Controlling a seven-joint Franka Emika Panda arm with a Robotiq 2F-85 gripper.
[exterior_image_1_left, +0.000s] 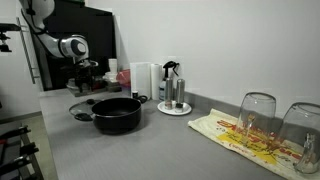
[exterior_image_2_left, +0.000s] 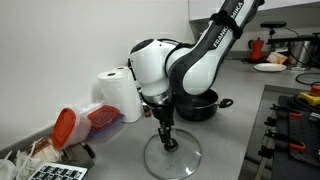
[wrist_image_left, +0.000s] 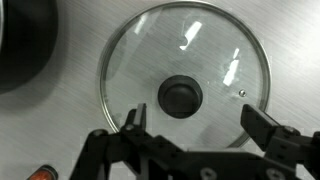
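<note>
A round glass lid (wrist_image_left: 222, 60) with a steel rim and a black knob (wrist_image_left: 181, 97) lies on the grey table beside a black pot (exterior_image_1_left: 118, 114). Part of the pot also appears at the upper left of the wrist view. My gripper is open, its two fingers apart and pointing toward the lid, with nothing between them. In the second exterior view, the gripper (exterior_image_2_left: 163, 132) hangs over the knob (exterior_image_2_left: 170, 145), though the exact gap is hard to judge. From the first exterior view the fingertips are too small to make out.
A white plate with bottles and grinders (exterior_image_1_left: 175, 109) stands behind the pot. Two upturned glasses (exterior_image_1_left: 257, 117) rest on a yellow cloth (exterior_image_1_left: 222, 130) at the right. A paper towel roll (exterior_image_2_left: 119, 93) and red containers (exterior_image_2_left: 75, 124) stand along the wall. The table's front middle is clear.
</note>
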